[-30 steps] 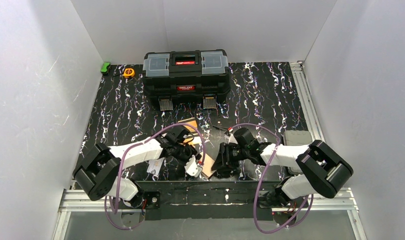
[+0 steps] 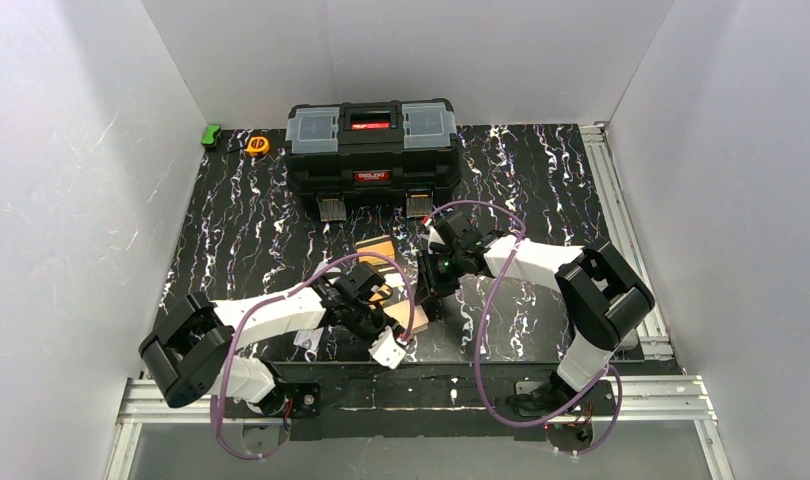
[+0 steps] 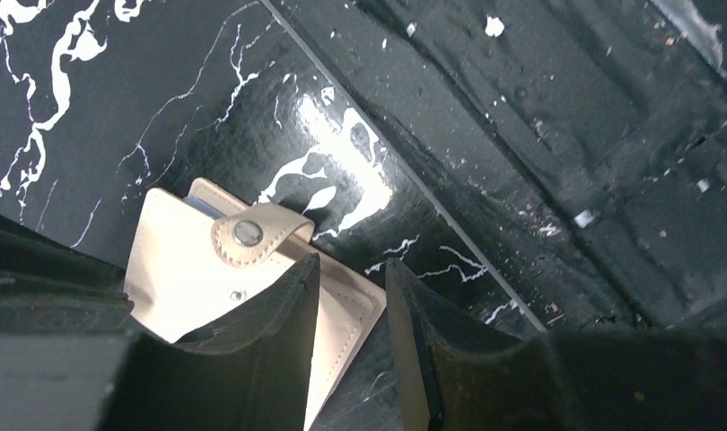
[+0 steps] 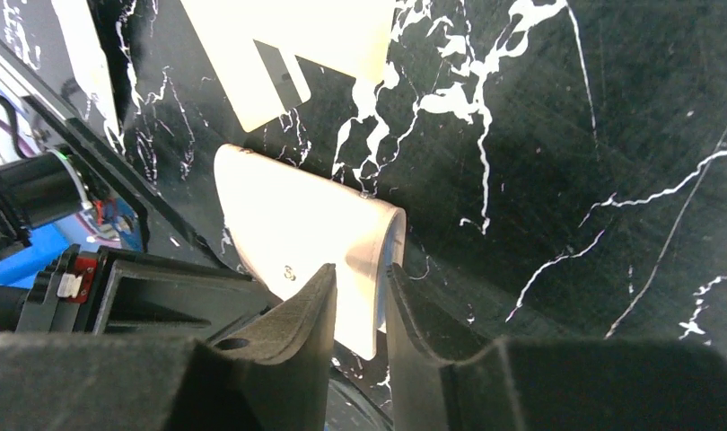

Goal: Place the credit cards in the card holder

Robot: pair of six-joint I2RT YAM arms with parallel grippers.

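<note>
The cream leather card holder point(image 2: 413, 318) lies near the front edge, its snap strap and bluish slot visible in the left wrist view point(image 3: 176, 251). My left gripper is open beside and above it. My right gripper is over the holder's edge, fingers part open; whether they touch it I cannot tell. Gold cards point(image 4: 324, 31) lie behind the holder, some partly hidden under the left arm in the top view. A pale card point(image 2: 306, 335) lies left of it.
A black toolbox point(image 2: 371, 155) stands at the back, with orange point(image 2: 257, 146) and green point(image 2: 210, 135) items left of it. A grey case sits at right under the right arm. The right rear table is clear.
My right arm has moved back and leftward from the front right, round the holder. The left arm has shifted slightly, and the holder appears slightly turned.
</note>
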